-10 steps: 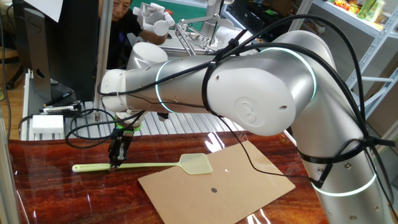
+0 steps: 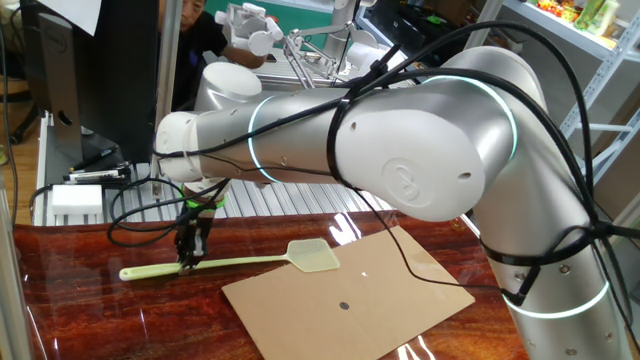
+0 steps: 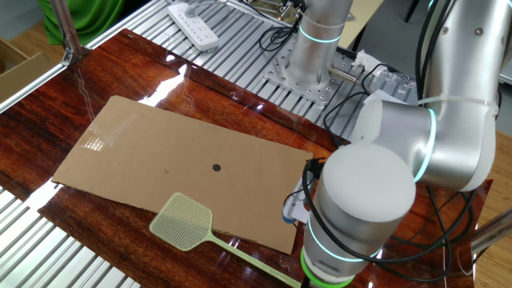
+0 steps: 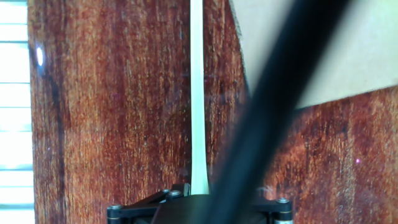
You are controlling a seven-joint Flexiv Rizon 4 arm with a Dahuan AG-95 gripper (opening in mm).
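Note:
A pale green fly swatter (image 2: 314, 256) extends across the dark wooden table, its mesh head over the middle of one long edge of the cardboard sheet (image 2: 350, 305). My gripper (image 2: 188, 266) points down at its handle, towards the grip end, and appears shut on it. In the wrist view the swatter's handle (image 4: 198, 106) runs straight up from between the fingers; a blurred black cable hides the right finger. The arm covers the gripper in exterior view 2, where the mesh head (image 3: 182, 222) overlaps the cardboard's edge. Whether the swatter clears the surface, I cannot tell.
A small dark spot (image 3: 217, 168) marks the middle of the cardboard. Loose black cables (image 2: 130, 215) loop beside my wrist. A power strip (image 3: 193, 26) sits on the slatted metal bench beyond the table. Bare wood (image 2: 110, 325) lies in front of the handle.
The swatter has shifted slightly along with my gripper: its head appears a little higher in exterior view 1 and the handle end slightly lower and to the right. The cardboard has stayed put.

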